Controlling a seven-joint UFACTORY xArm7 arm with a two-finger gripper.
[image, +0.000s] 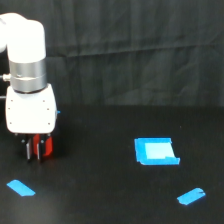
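My white gripper (36, 156) is at the left of the camera view, pointing down over the dark table. Its two dark fingers stand close together, shut on a small red object (47, 148). Part of that object is hidden behind the fingers and the hand. Whether it touches the table is hard to tell.
Right of centre lies a white square with a blue border (143, 152), with nothing on it. Flat blue strips mark the table at the front left (20, 188) and front right (191, 196). Between gripper and square the table is clear. A dark curtain (140, 55) hangs behind.
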